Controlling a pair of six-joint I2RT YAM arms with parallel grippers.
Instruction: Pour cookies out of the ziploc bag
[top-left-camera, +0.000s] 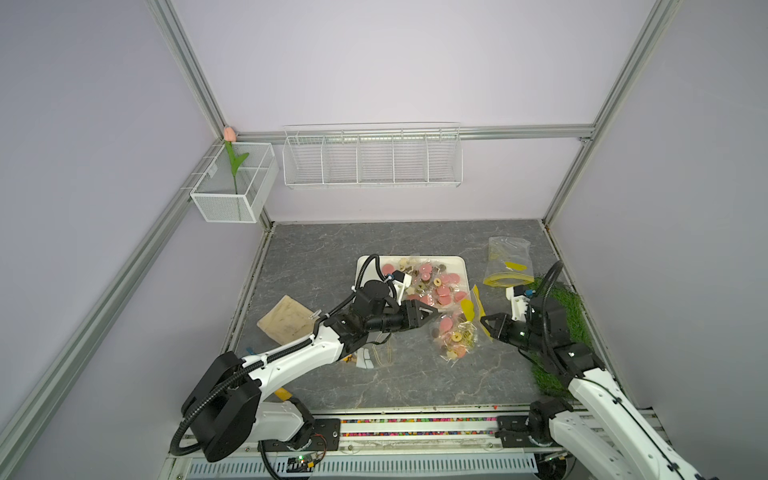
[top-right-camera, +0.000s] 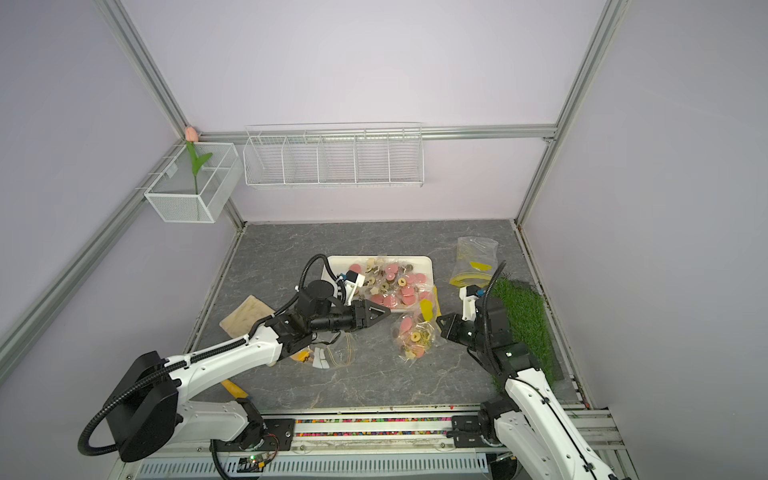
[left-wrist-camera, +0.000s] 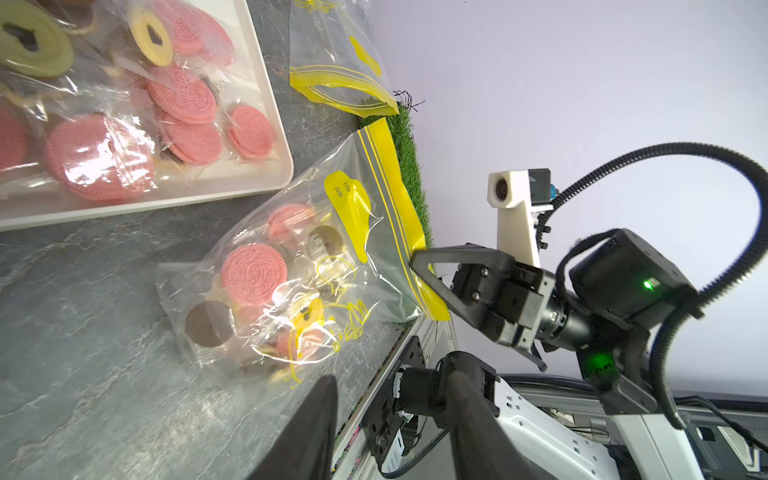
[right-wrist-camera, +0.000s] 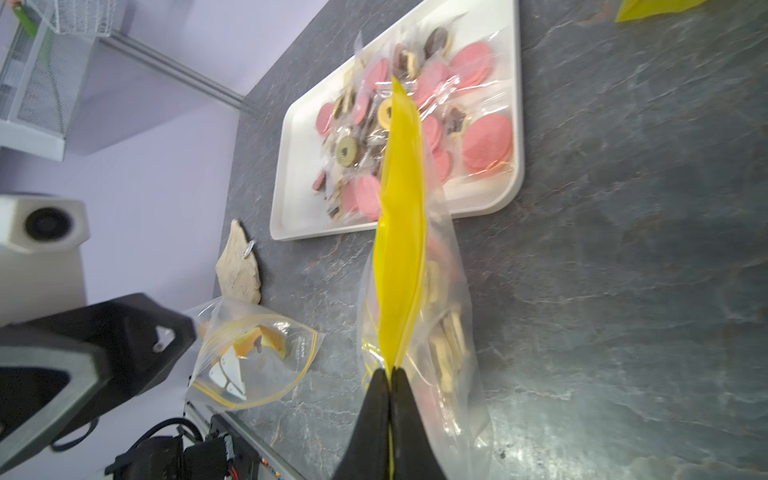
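Note:
A clear ziploc bag (left-wrist-camera: 256, 272) with a yellow zip edge holds pink and brown cookies. My right gripper is shut on the yellow edge of this bag, which hangs from it with the cookies low in the bag. The white tray (right-wrist-camera: 289, 180), beyond the bag, carries several wrapped cookies (right-wrist-camera: 486, 142). To the left of the bag is my left gripper (top-left-camera: 432, 313); in the left wrist view its blurred fingers (left-wrist-camera: 320, 424) stand apart with nothing between them.
An empty ziploc bag (top-left-camera: 505, 260) lies at the back right beside the green grass mat (top-left-camera: 569, 320). Another open bag (right-wrist-camera: 256, 352) and a beige board (top-left-camera: 286, 320) lie on the left. The front of the table is bare.

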